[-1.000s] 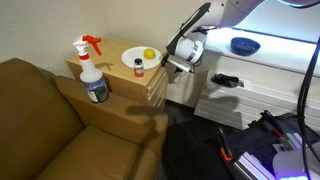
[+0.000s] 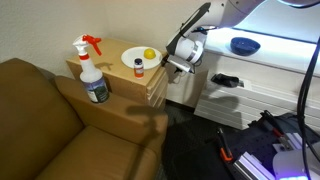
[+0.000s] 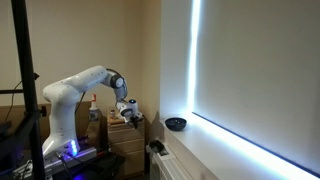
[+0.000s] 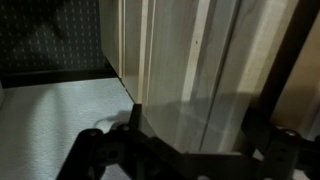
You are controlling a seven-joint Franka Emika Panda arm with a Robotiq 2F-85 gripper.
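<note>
At the right end of the wooden cabinet (image 2: 125, 100), my gripper (image 2: 178, 66) hangs beside the upper front edge. In the wrist view the dark fingers (image 4: 120, 145) stand wide apart at the lower left and right, and the gripper is open. Wooden drawer fronts (image 4: 185, 60) run through the space between and beyond them. Whether a finger touches the wood cannot be told. On the cabinet top are a white plate (image 2: 128, 58) with a yellow round object (image 2: 149, 53), and a small red-labelled jar (image 2: 139, 68).
A spray bottle (image 2: 91, 75) with a red trigger stands on the sofa arm in front of the cabinet. The brown sofa (image 2: 45, 130) fills the lower left. A dark blue bowl (image 2: 245, 46) rests on the white ledge at right. Open floor (image 2: 188, 125) lies before the cabinet.
</note>
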